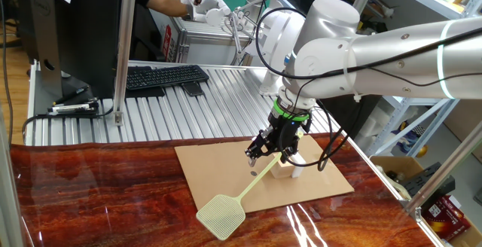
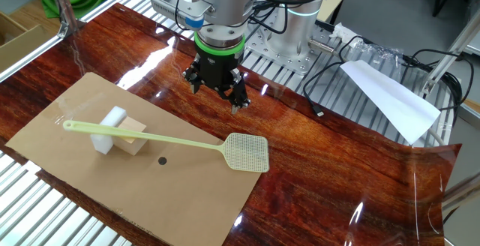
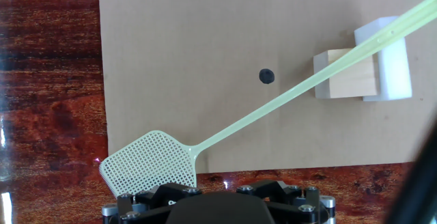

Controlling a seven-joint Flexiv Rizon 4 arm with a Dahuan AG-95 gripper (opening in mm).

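Note:
A pale green fly swatter (image 2: 175, 139) has its handle propped across a wooden block (image 3: 354, 79) and a white block (image 3: 395, 67), which stand side by side. The mesh head (image 3: 151, 164) hangs past the cardboard's edge in the wrist view. On the cardboard lies a small black disc (image 3: 267, 76), close to the handle but apart from it. My gripper (image 2: 215, 100) is raised above the table, its fingers spread wide with nothing between them. From exterior view 1, the gripper (image 1: 266, 158) partly covers the blocks and the handle's end.
The brown cardboard sheet (image 2: 172, 208) lies on a glossy red-brown tabletop (image 2: 330, 163). A white paper sheet (image 2: 390, 100) and loose cables lie beyond the table's edge near the arm's base. Right of the cardboard in exterior view 2, the tabletop is free.

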